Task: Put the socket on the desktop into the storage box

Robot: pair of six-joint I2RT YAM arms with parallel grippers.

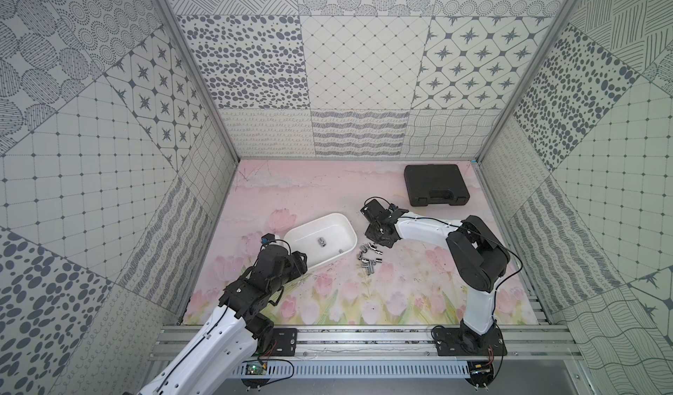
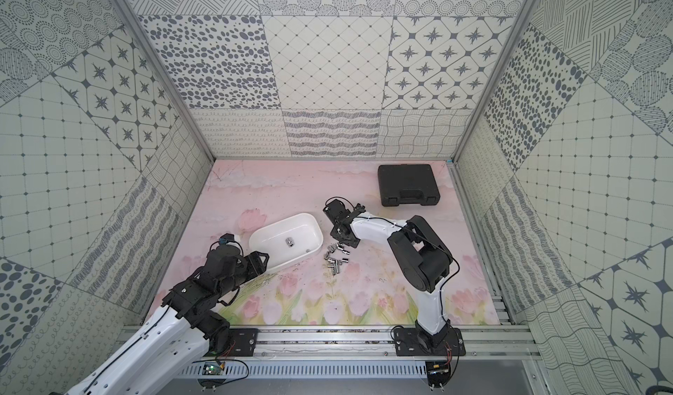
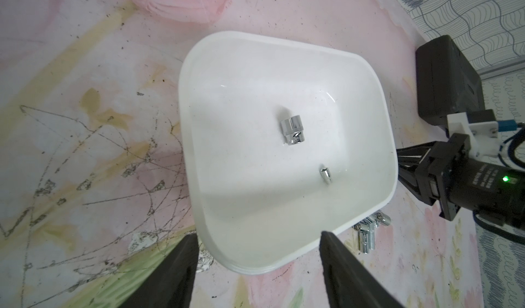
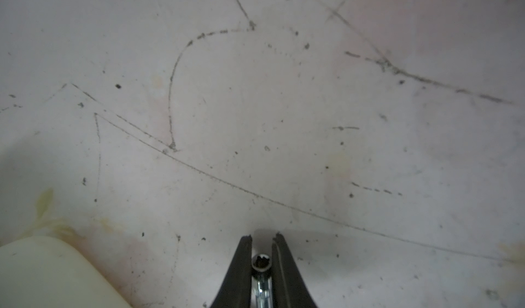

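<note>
The white storage box sits left of centre; in the left wrist view it holds two metal sockets. Just right of it lies a loose group of several sockets. My right gripper is shut on a socket, low over the table beside that group and the box. My left gripper hangs over the near left end of the box, fingers apart, with nothing between them.
A black case rests at the back right of the pink floral table. The back and front middle of the table are clear. Patterned walls enclose the space.
</note>
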